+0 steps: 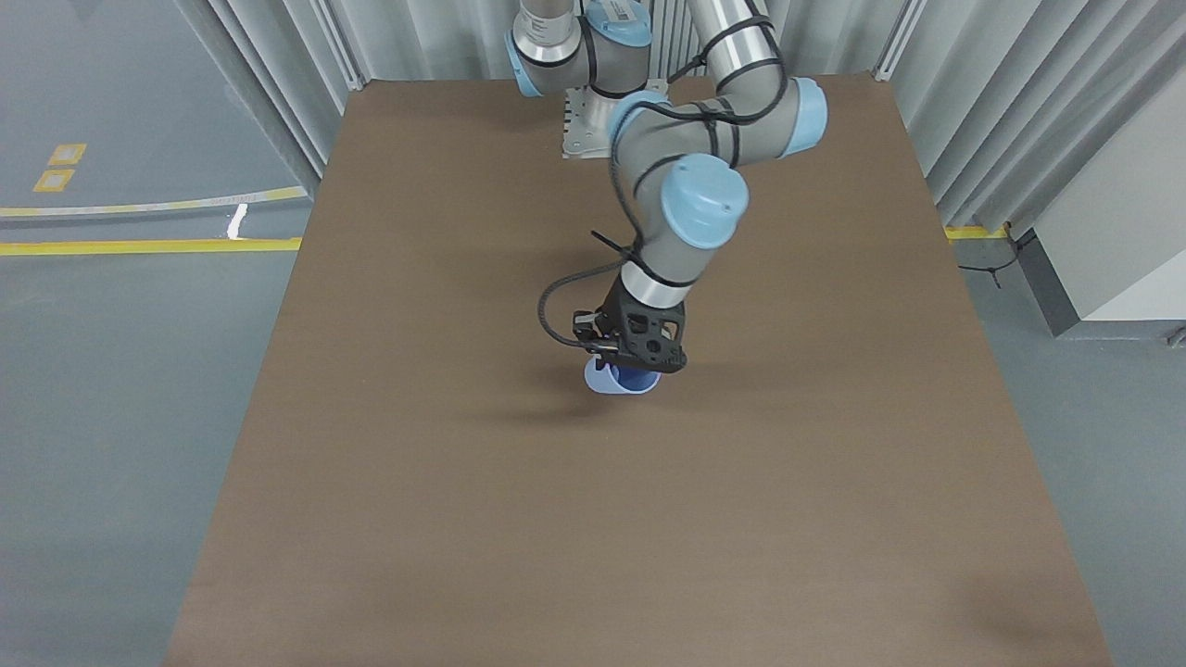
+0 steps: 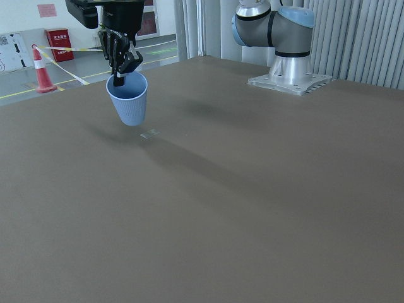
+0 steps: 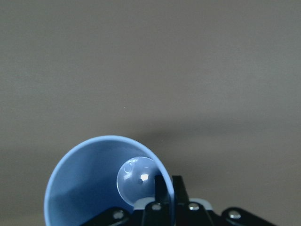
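A light blue cup (image 1: 607, 380) hangs from my gripper, whose two black fingers are shut on its rim, one inside and one outside, as the wrist view shows. In the left view the cup (image 2: 129, 104) is upright, with its mouth up, and casts a shadow on the brown table (image 2: 208, 208), just above whose surface it appears to be. In the front view the black gripper body covers much of the cup.
My arm's base (image 2: 290, 79) stands at the back of the table. The rest of the tabletop (image 1: 445, 500) is clear.
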